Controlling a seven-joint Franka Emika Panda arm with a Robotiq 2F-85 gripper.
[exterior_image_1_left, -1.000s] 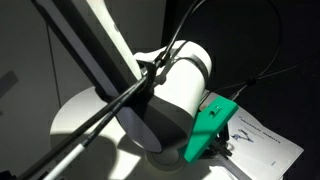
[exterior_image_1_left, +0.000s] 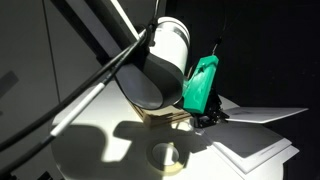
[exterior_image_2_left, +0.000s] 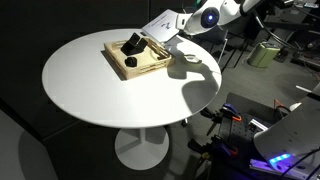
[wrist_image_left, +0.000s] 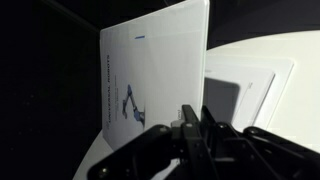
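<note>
A white booklet (wrist_image_left: 150, 75) printed with a blue robot arm stands tilted up in the wrist view. My gripper is shut on its lower edge. In exterior view 1 the booklet (exterior_image_1_left: 266, 114) shows almost edge-on, reaching out to the right from the dark gripper (exterior_image_1_left: 210, 116), partly hidden by the green block on the wrist. Exterior view 2 has the booklet (exterior_image_2_left: 163, 25) raised near the table's far edge. More white booklets or sheets (exterior_image_1_left: 260, 152) lie beneath it on the table.
A wooden tray (exterior_image_2_left: 157, 68) holding black items sits on the round white table (exterior_image_2_left: 95, 85). A round ring-like object (exterior_image_1_left: 166, 157) lies near the arm. The near-left part of the table is clear.
The booklet has gone from facing the camera to nearly edge-on as the wrist turned. The arm has shifted up and left, uncovering the ring and the sheets below.
</note>
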